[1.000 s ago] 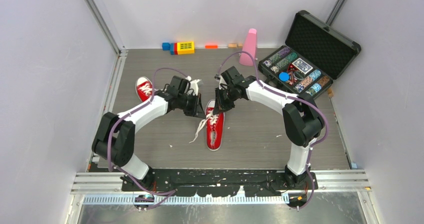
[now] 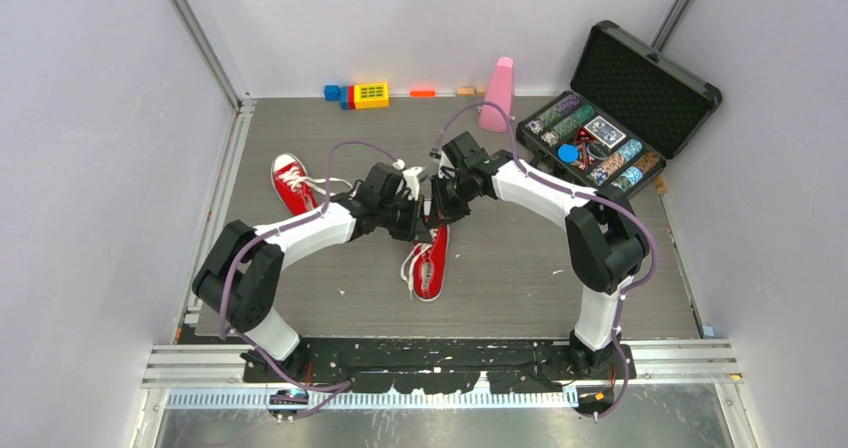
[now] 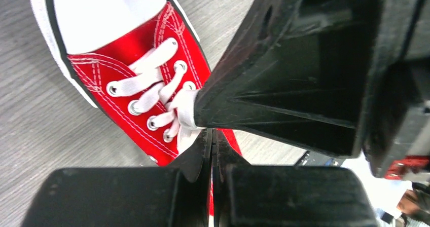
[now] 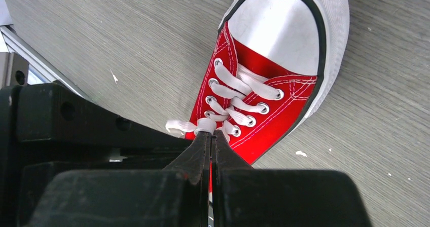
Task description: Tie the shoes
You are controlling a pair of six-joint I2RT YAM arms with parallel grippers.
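A red sneaker (image 2: 428,276) with a white toe cap and white laces lies on the table in front of the arms. My left gripper is at its lacing, shut, with white lace (image 3: 186,140) running to its fingertips. Close beside it, my right gripper is shut on a small loop of white lace (image 4: 205,125), low over the shoe. In the right wrist view another bit of lace (image 4: 177,125) sticks out by the left gripper's finger. The second red sneaker (image 2: 292,185) lies at the far left, partly behind the left arm, its white lace loose.
An open case of poker chips (image 2: 612,158) stands at the back right. A pink cone (image 2: 497,95) and several toy blocks (image 2: 370,95) line the back edge. Both sides of the front table are clear.
My left gripper has moved right, over the shoe and close against the right one. The trailing lace has swung right with it, onto the shoe's side. The right arm has barely moved.
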